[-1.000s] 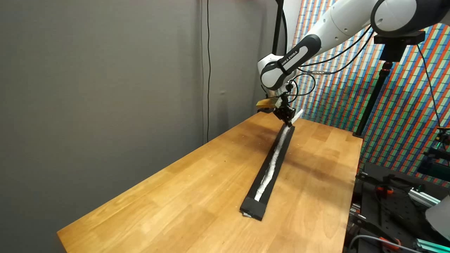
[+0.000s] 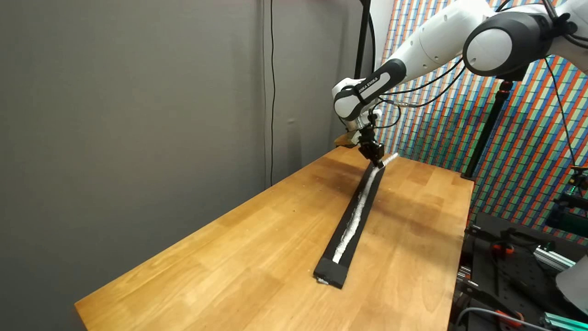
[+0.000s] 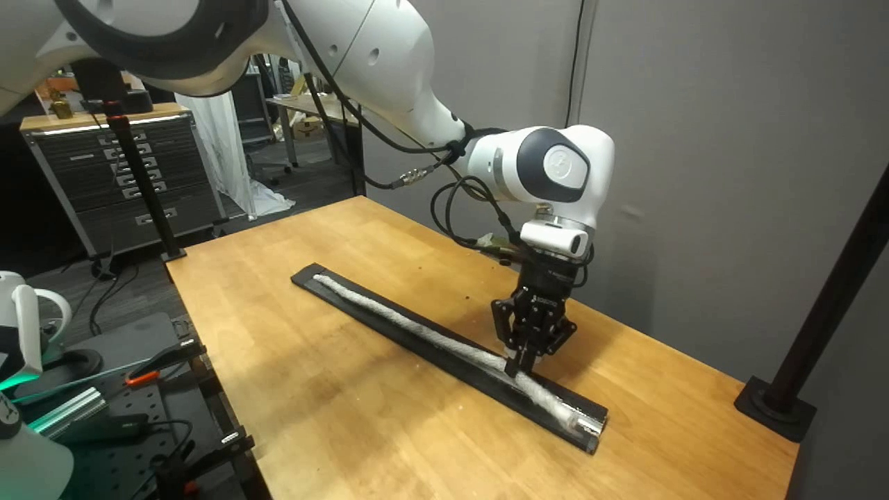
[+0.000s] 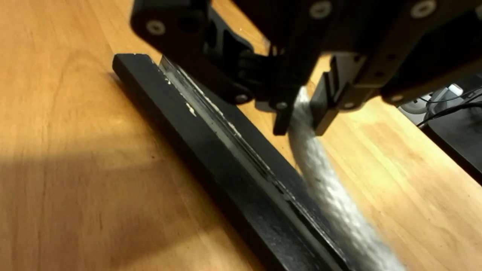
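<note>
A long black channel (image 3: 392, 328) lies on the wooden table, with a white rope (image 3: 408, 325) running along it. In the wrist view the near stretch of the groove is bare, and the rope (image 4: 330, 189) rises beside it to my gripper. One finger (image 4: 282, 118) stands on each side of the rope, close against it; whether they grip it is unclear. Exterior view 1 shows my gripper (image 2: 380, 163) low over the channel's far end, where the rope's free end (image 2: 392, 157) sticks out past the channel to the right.
The table (image 2: 248, 259) is clear around the channel. A grey wall (image 2: 165, 110) runs along one long side. Tools and clamps (image 3: 192, 450) crowd a dark cart beside the other edge. A black post (image 3: 800, 350) stands by the table's end.
My arm and gripper have come down slightly and shifted a little. The rope's free end sits lower and leans farther right than before. The channel has stayed in place.
</note>
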